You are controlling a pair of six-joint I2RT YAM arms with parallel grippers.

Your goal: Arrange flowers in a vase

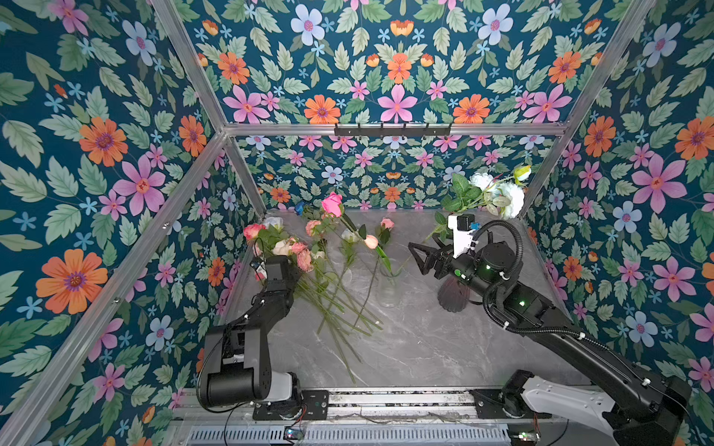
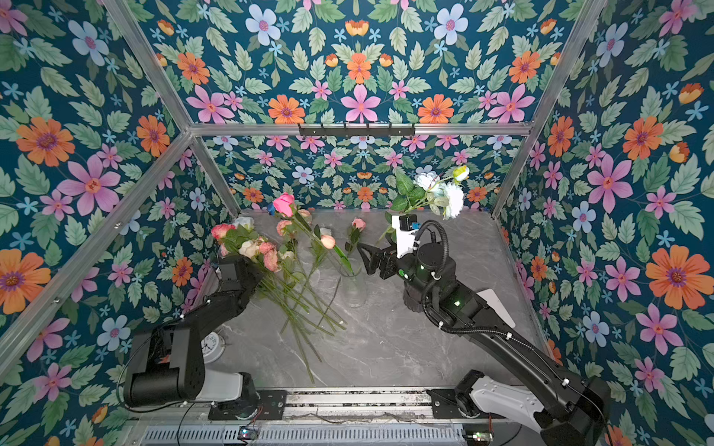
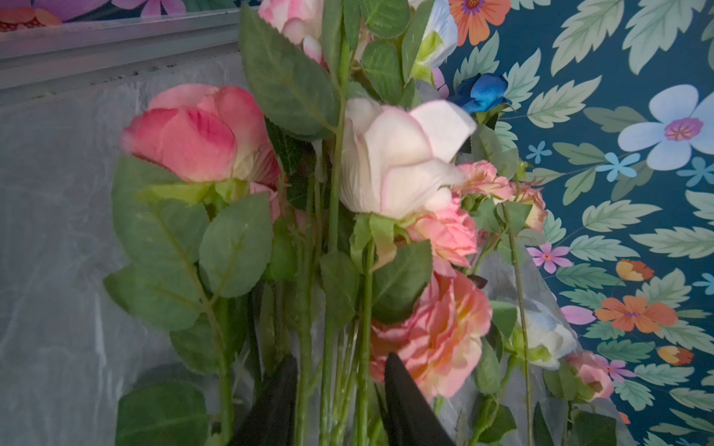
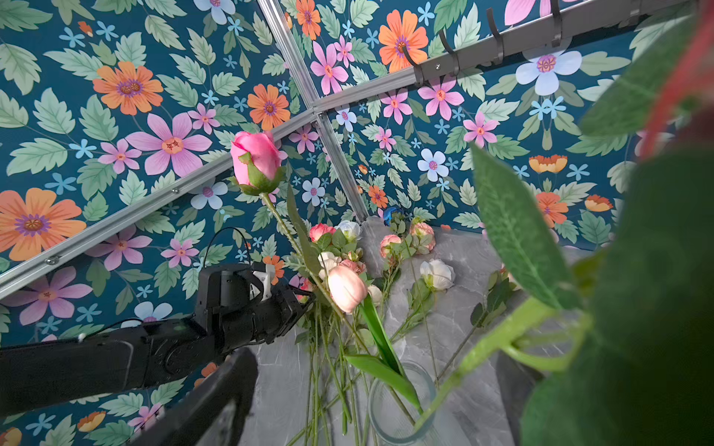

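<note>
The clear glass vase (image 4: 401, 401) stands mid-table with a pink rosebud (image 4: 254, 160) and a peach tulip (image 4: 347, 288) in it. White flowers (image 1: 505, 197) on a green stem (image 4: 476, 356) lean right, behind and above my right gripper (image 1: 422, 258). That gripper is open beside the vase, and leaves fill the right side of its wrist view. At the left, my left gripper is partly open over the pile of loose flowers, several stems showing between its fingers. A cream rose (image 3: 401, 156) and a coral bloom (image 3: 438, 334) lie just beyond those fingers.
Loose stems (image 1: 338, 312) spread across the left-middle of the table. A dark ribbed vessel (image 1: 453, 294) stands beneath the right arm. A white flat object (image 2: 496, 307) lies to the right. The front middle of the grey table (image 1: 431, 349) is bare.
</note>
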